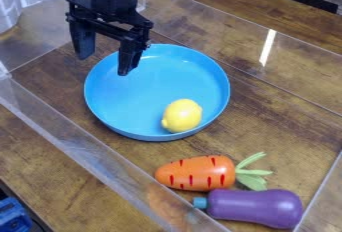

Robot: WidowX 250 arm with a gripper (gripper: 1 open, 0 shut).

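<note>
My black gripper (pixel 106 48) hangs open over the upper-left rim of a blue plate (pixel 135 94), its two fingers spread wide with nothing between them. A yellow lemon-like toy (pixel 182 116) lies on the lower right of the plate. Below the plate, outside it, lie an orange carrot toy (pixel 195 173) with pale green leaves and a purple eggplant-like toy (pixel 257 208) to its lower right.
The wooden surface (pixel 274 96) is clear to the right of the plate. A transparent edge strip crosses the lower left diagonally, and another runs down the lower right side.
</note>
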